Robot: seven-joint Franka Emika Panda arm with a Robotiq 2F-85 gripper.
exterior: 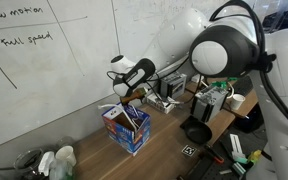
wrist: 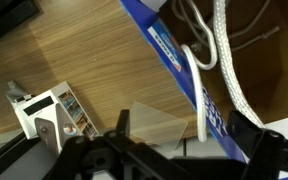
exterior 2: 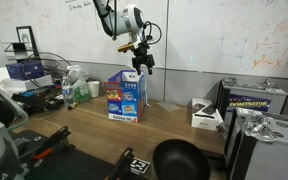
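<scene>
An open-topped blue and red cardboard box [exterior: 124, 133] stands on the table; in exterior view 2 the box [exterior 2: 124, 101] shows its printed sides. Above its top, my gripper [exterior: 131, 97] points downward. The wrist view has the gripper open, its dark fingers spread on either side of the box's blue rim [wrist: 165, 44]. A white cord [wrist: 224, 60] loops inside the box, and one white end [wrist: 197, 95] lies across the rim between the fingers. Whether either finger touches the cord or the cardboard, I cannot tell.
A black pan [exterior 2: 181, 160] sits in front on the table. Towards the back right are a white box [exterior 2: 205, 114] and a silver toaster-like appliance [exterior 2: 259, 148]. Bottles [exterior 2: 70, 95] and other items crowd the left end. Bare wood [exterior 2: 79, 120] lies in front of the box.
</scene>
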